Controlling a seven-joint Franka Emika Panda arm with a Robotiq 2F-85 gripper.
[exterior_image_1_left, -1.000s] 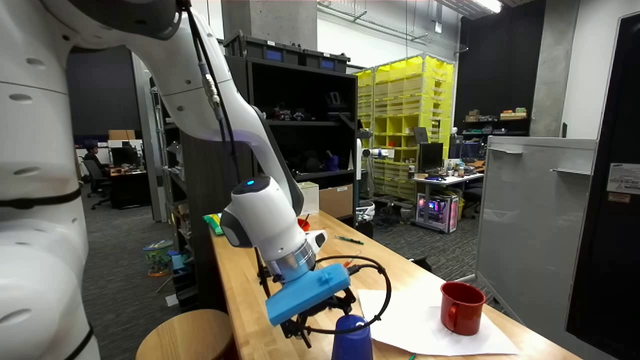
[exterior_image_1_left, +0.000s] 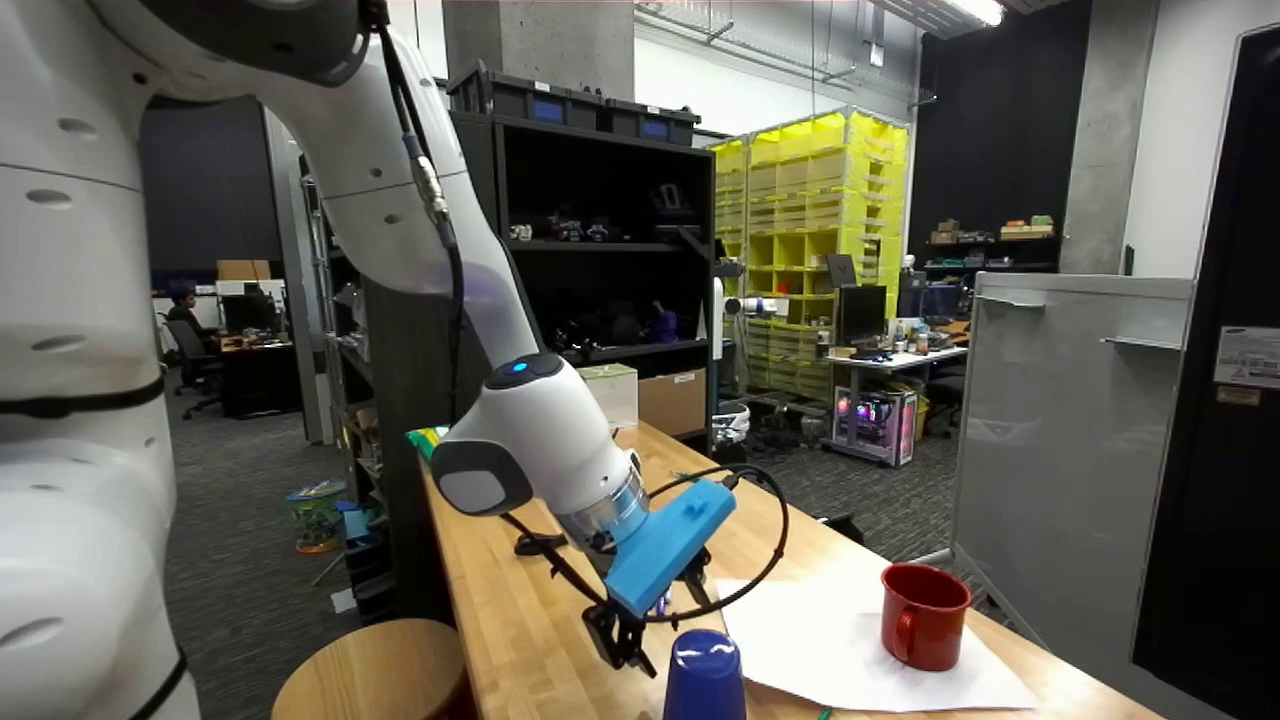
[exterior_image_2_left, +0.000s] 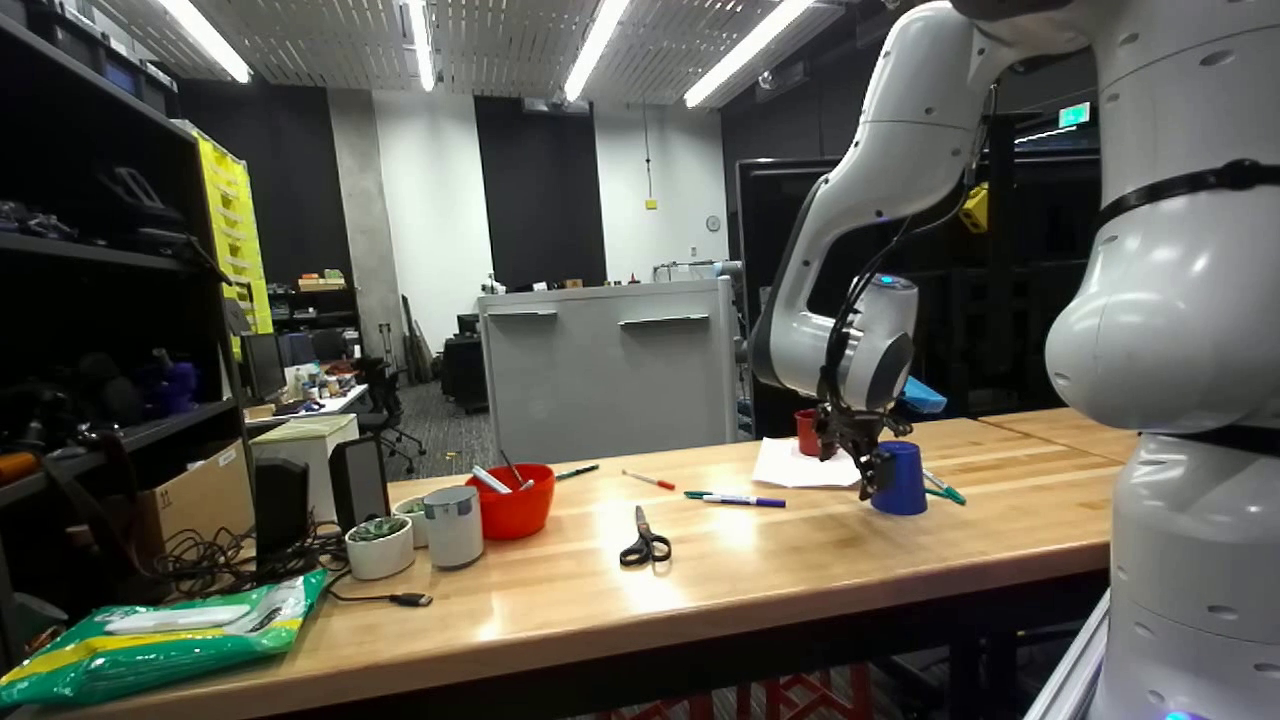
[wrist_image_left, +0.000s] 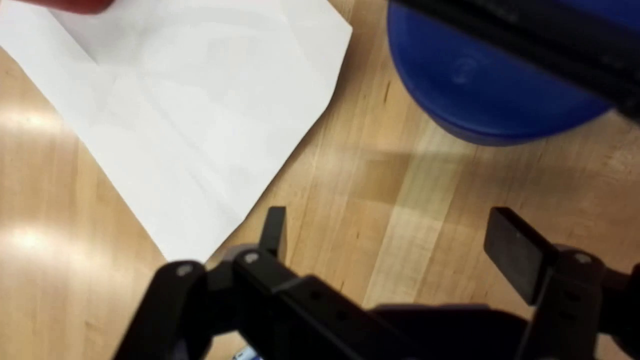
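Observation:
My gripper is open, its two dark fingers wide apart with only bare wood showing between them in the wrist view. A blue cup (wrist_image_left: 498, 84) lies beyond the fingers at upper right there, partly crossed by a dark bar. In exterior view 2 the blue cup (exterior_image_2_left: 900, 480) looks upside down on the table, the gripper (exterior_image_2_left: 864, 450) close at its left side. A red mug (exterior_image_1_left: 924, 618) stands upright on white paper (exterior_image_1_left: 804, 624), to the right of the gripper in exterior view 1; most of it is cut off in the wrist view.
Markers (exterior_image_2_left: 735, 499), scissors (exterior_image_2_left: 645, 542) and a red pen (exterior_image_2_left: 648, 479) lie on the table (exterior_image_2_left: 744, 576). Farther left are a red bowl (exterior_image_2_left: 518, 504) holding pens, a grey mug (exterior_image_2_left: 455, 528) and a potted plant (exterior_image_2_left: 379, 550). Open wood separates the scissors from the cup.
In exterior view 1 the hand has rotated and tilted, its blue bracket shifting right and up. The wrist now covers the bowl. The blue cup and red mug have stayed in place.

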